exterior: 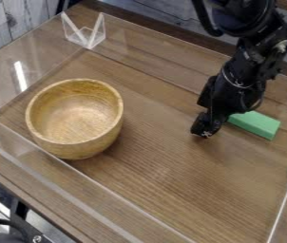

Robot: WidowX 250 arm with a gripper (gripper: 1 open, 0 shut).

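My black gripper (215, 112) reaches down from the top right to low over the wooden table, its fingers pointing down and left. A green block (257, 123) lies just right of the fingers, partly behind the gripper. Dark finger parts hide whatever may be between them, and how far apart they stand is unclear. A wooden bowl (74, 111) sits on the left of the table.
The middle and lower part of the table (172, 190) is bare. A clear plastic object (83, 28) is at the back left. Black cables or parts lie at the bottom-left edge.
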